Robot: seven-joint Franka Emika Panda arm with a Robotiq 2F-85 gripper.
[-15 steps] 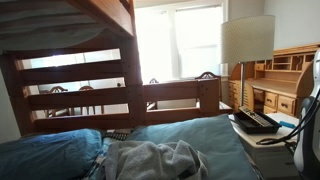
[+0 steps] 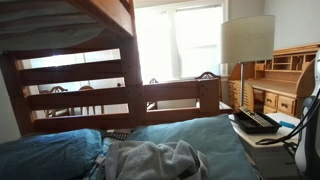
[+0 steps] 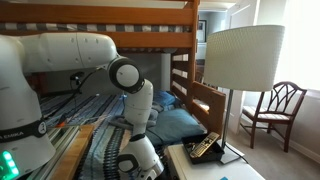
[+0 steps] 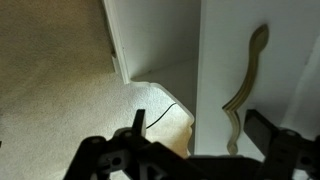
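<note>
My gripper is open in the wrist view, its two dark fingers wide apart. Between and just beyond them stands a white drawer front with a wavy bronze handle. The handle appears closer to the right finger; whether they touch, I cannot tell. White panels behind the front suggest the drawer is part out, but its inside is largely hidden. In exterior view 2 my arm bends down beside the white nightstand, the fingers hard to make out.
A lamp and a black tray stand on the nightstand. The bed with a grey blanket lies alongside, under the wooden bunk frame. Carpet is bare to the left in the wrist view.
At the right edge of exterior view 1, the visible white part of the arm and its cable have shifted slightly. The bed, lamp and tray look the same.
</note>
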